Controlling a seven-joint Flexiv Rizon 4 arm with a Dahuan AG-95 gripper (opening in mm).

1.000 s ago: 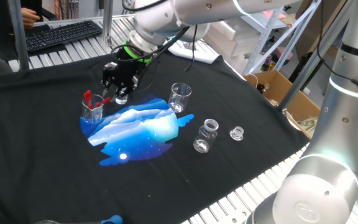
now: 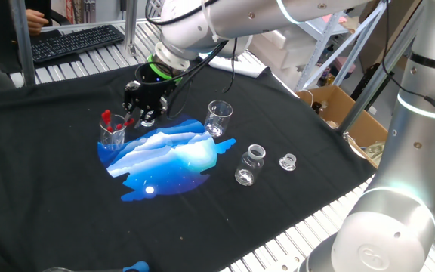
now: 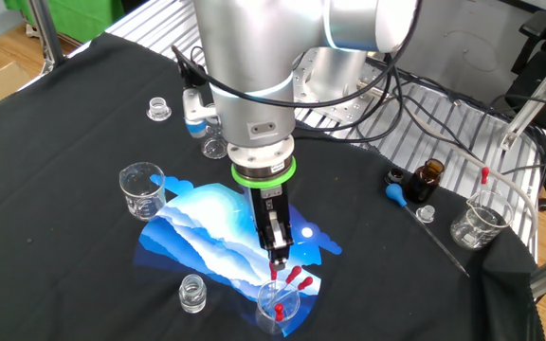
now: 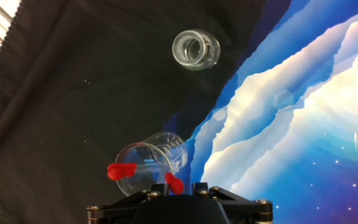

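A glass beaker [image 2: 112,136] holds several droppers with red bulbs [image 3: 294,275] that stick out over its rim. My gripper is right by this beaker, pointing down at its rim. In the wrist view a narrow gap shows between the fingertips, so it stands part open. One red bulb [image 4: 174,183] appears at that gap, close to the left finger; nothing looks clamped. Another red bulb [image 4: 122,171] leans out over the beaker's far side. A small clear glass bottle [image 4: 196,50] stands apart from the beaker on the black cloth.
A blue mountain-picture mat [image 2: 168,159] lies on the cloth beside the beaker. Around it are an empty beaker [image 2: 218,119], a clear jar [image 2: 250,165] and a glass stopper [image 2: 288,162]. A blue-bulb dropper [image 3: 396,194], brown bottle [image 3: 425,180] and another beaker [image 3: 482,220] stand farther off.
The gripper's wrist with its green ring has shifted slightly left and down in exterior view 1, while the fingertips stay near the beaker. The glassware has not moved.
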